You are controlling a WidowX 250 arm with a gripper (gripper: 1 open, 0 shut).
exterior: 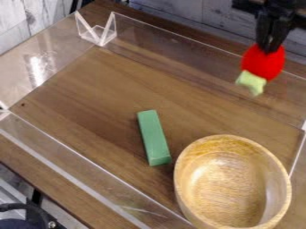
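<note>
My gripper (pixel 262 67) hangs at the upper right, a dark arm with a bright red toy with a small pale green-yellow end, held above the back right of the wooden board; the tips look shut on the toy. A green block (pixel 155 138) lies on the board left of a round wooden bowl (pixel 203 168), which sits at the lower right with nothing in it.
Clear plastic walls (pixel 72 156) edge the board, with a clear bracket (pixel 97 29) at the back left corner. The left and back of the board are clear. A black object (pixel 20 217) shows at the lower left edge.
</note>
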